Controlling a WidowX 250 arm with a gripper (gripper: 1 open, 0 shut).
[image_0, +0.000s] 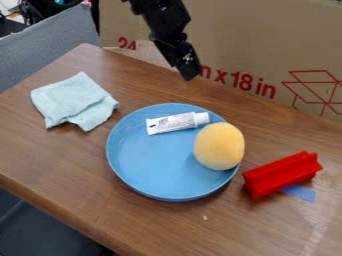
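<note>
My black gripper (187, 68) hangs at the top centre, above and behind the blue plate (147, 160), open and clear of the objects. On the plate lie a white tube (171, 123) with dark print, at the back, and a round yellow object (218, 146) on the right side.
A folded pale blue cloth (74, 100) lies on the wooden table left of the plate. A red block (281, 173) sits to the right, by a piece of blue tape (301, 192). A cardboard box (274, 55) stands along the back. The front of the table is clear.
</note>
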